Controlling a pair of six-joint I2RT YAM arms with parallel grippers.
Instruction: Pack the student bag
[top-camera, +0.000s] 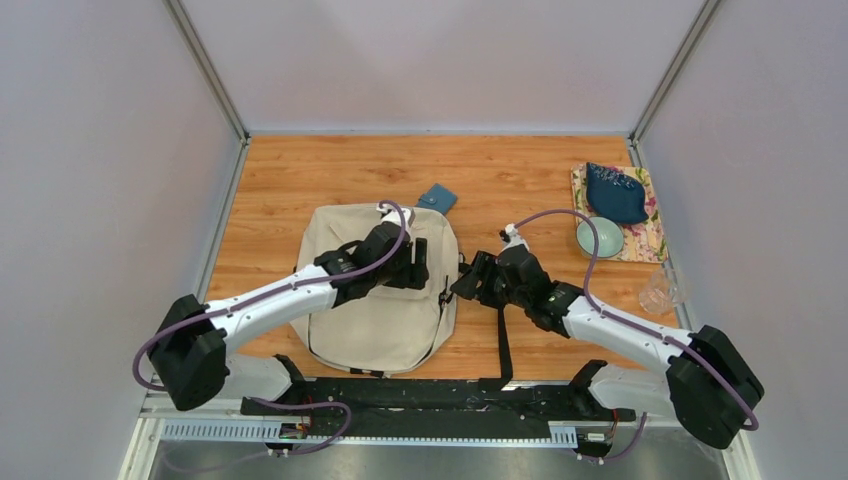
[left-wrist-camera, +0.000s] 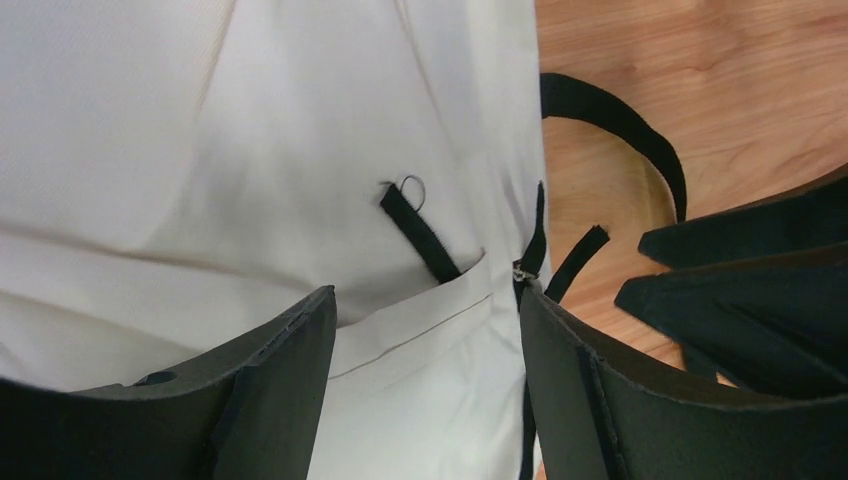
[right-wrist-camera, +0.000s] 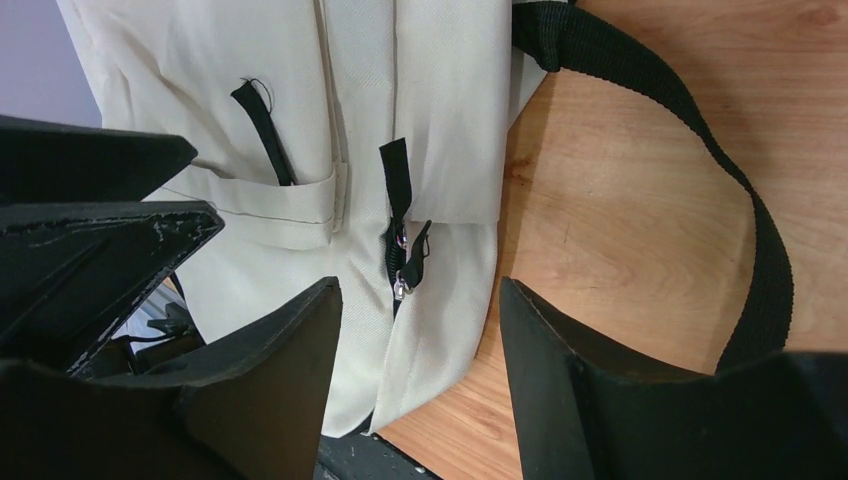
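A cream student bag (top-camera: 372, 325) lies flat on the wooden table, its front upward. Over its middle hangs my left gripper (top-camera: 408, 277), open and empty. In the left wrist view, a black pull tab (left-wrist-camera: 420, 233) on the front pocket lies ahead of its fingers (left-wrist-camera: 290, 345). My right gripper (top-camera: 468, 282) stands open at the bag's right edge. Between its fingertips, in the right wrist view, are the side zipper's black pulls (right-wrist-camera: 405, 265), with nothing gripped. Each wrist view also shows the other arm's dark fingers close by.
A blue notebook (top-camera: 437, 198) lies just behind the bag. At the back right, a floral cloth (top-camera: 646, 243) bears a dark blue pouch (top-camera: 615, 193) and a pale green bowl (top-camera: 600, 238). A clear cup (top-camera: 657, 294) is nearer. A black strap (top-camera: 504, 345) trails right of the bag.
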